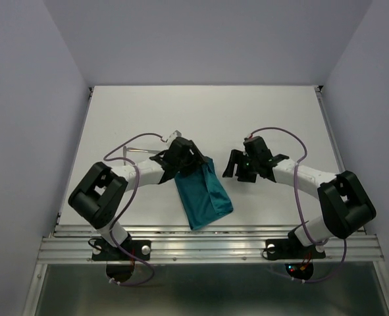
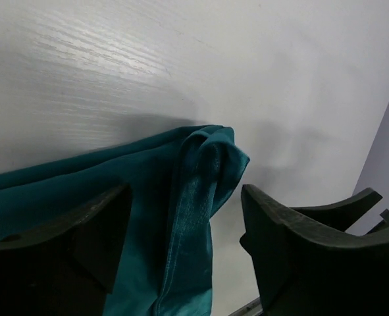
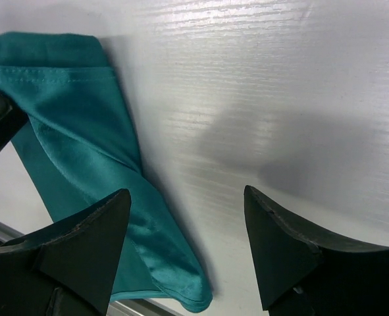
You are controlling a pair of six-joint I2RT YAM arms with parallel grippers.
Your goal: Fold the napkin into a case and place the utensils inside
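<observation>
The teal napkin [image 1: 197, 201] lies front of centre, a narrow strip folded over along its right side. My left gripper [image 1: 197, 162] is over the napkin's far end. In the left wrist view the fingers [image 2: 95, 243] stand apart, and a raised, bunched cloth corner [image 2: 214, 151] shows between and beyond them, not visibly pinched. To the right of the napkin, my right gripper [image 1: 237, 172] is open above bare table, with nothing between its fingers. Slim silver utensils [image 1: 140, 150] lie left of the napkin, partly hidden by the left arm.
The white table [image 1: 260, 108] is bare at the back and right. A metal rail [image 1: 207, 240] runs along its front, close to the napkin's near edge. Both grippers are close together, one finger of each showing in the other's wrist view.
</observation>
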